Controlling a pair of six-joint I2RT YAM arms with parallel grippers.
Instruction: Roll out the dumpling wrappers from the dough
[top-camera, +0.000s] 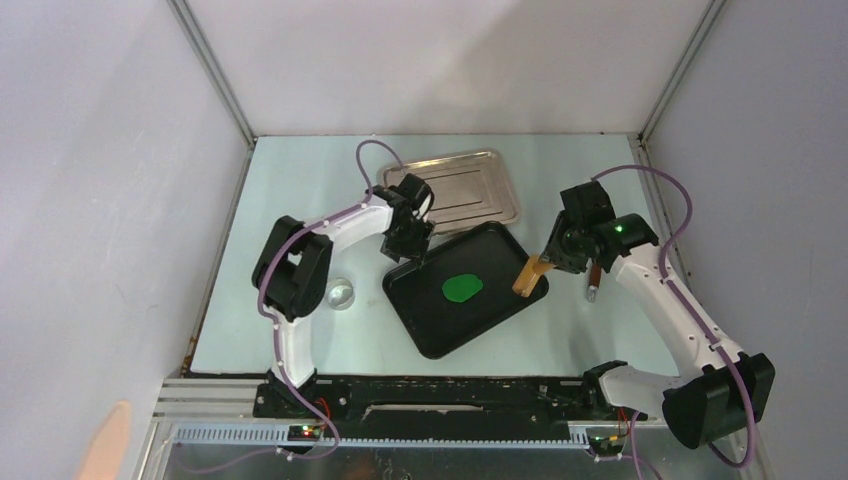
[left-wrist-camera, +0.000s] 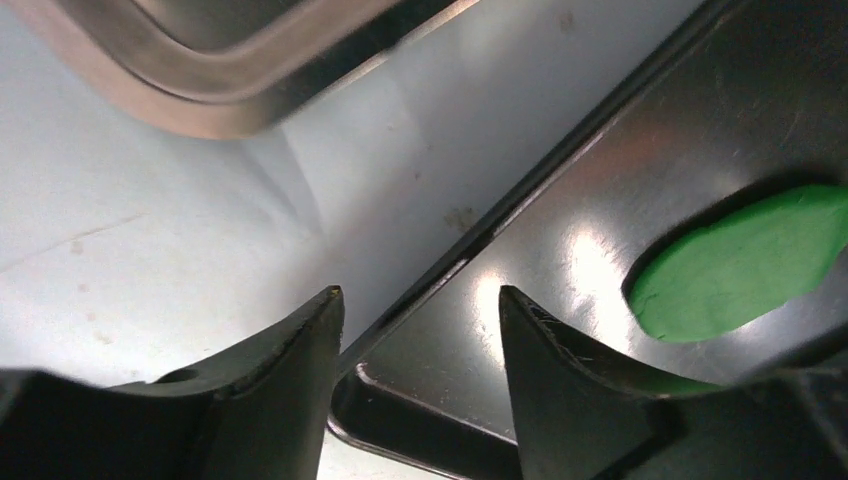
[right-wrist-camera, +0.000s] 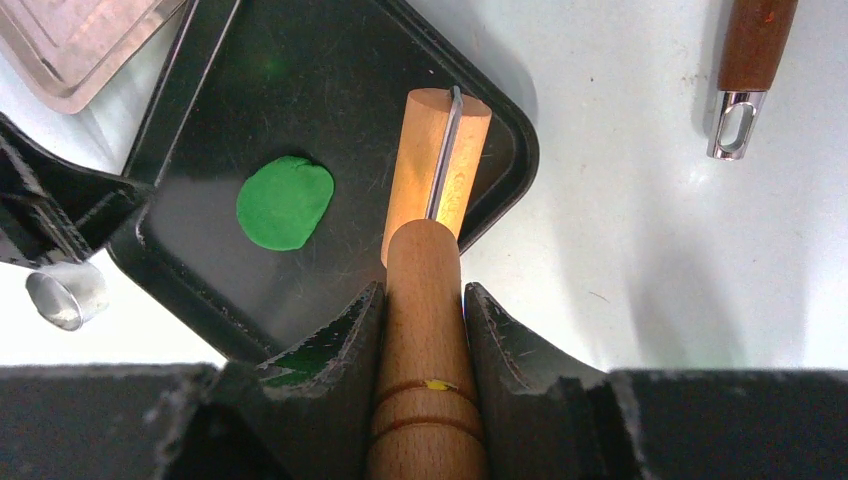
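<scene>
A flattened green dough piece (top-camera: 462, 288) lies in the black tray (top-camera: 450, 330); in the left wrist view the dough (left-wrist-camera: 735, 265) is at the right. My left gripper (top-camera: 410, 250) is over the tray's back-left rim, its fingers apart with nothing seen between them (left-wrist-camera: 420, 305). My right gripper (top-camera: 548, 260) is shut on the handle (right-wrist-camera: 422, 300) of a rolling pin, whose wooden roller (right-wrist-camera: 405, 170) is over the tray's right corner, right of the dough.
A silver tray (top-camera: 450, 180) sits behind the black one. A metal cup (top-camera: 340, 294) stands at left. A wooden-handled tool (right-wrist-camera: 755, 40) lies right of the black tray. The front right of the table is clear.
</scene>
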